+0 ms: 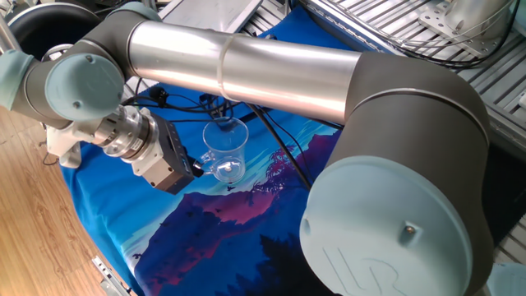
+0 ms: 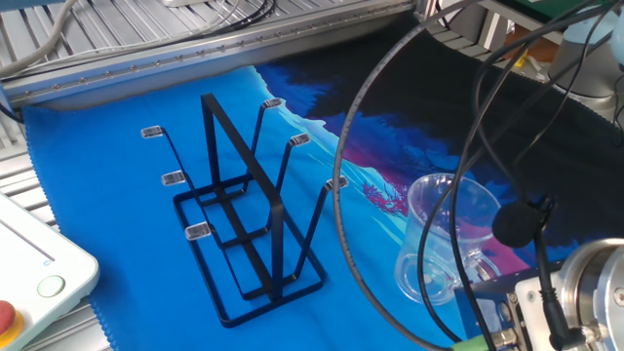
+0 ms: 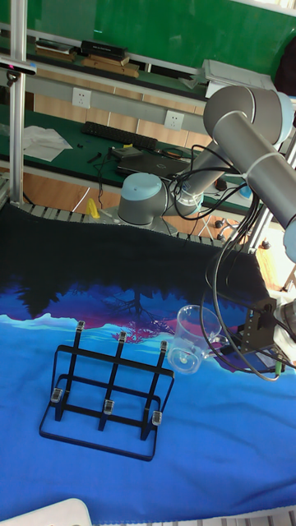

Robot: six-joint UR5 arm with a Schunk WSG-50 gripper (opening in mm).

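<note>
A clear cup with a handle (image 1: pixel 226 150) stands in front of my gripper (image 1: pixel 198 168), its handle side turned to the fingers. My fingertips are at the handle, but their gap is too small to make out, so whether they are shut on it does not show. In the second exterior view the cup (image 2: pixel 444 239) is partly crossed by cables, and the gripper body hides part of its lower right side. The third exterior view has the cup (image 3: pixel 187 339) just left of the gripper, whose fingers are hard to distinguish there.
A black wire rack with clear-tipped prongs (image 2: pixel 276 224) stands on the blue printed cloth (image 2: pixel 107 214), left of the cup. Loose cables (image 2: pixel 343 166) loop from the arm past the cup. Open cloth lies in front of the rack.
</note>
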